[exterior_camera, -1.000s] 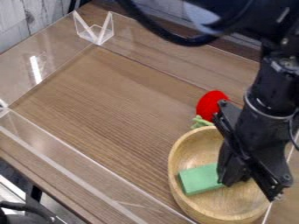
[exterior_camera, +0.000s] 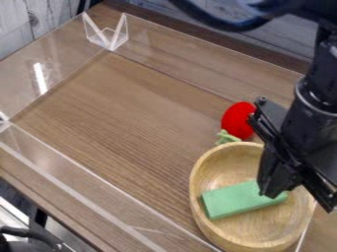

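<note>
A round wooden bowl at the lower right holds a green rectangular block. The black gripper hangs over the right part of the bowl, its tip just above the block; it looks shut, with nothing seen held. A red round object with a green leafy part lies behind the bowl, partly beside the arm.
The wooden table is clear in the middle and left. A small clear plastic item stands at the back left. Cables and dark fittings run along the left and lower-left edges.
The gripper has risen and shifted slightly from low over the bowl, uncovering more of the green block. The bowl and block appear in place.
</note>
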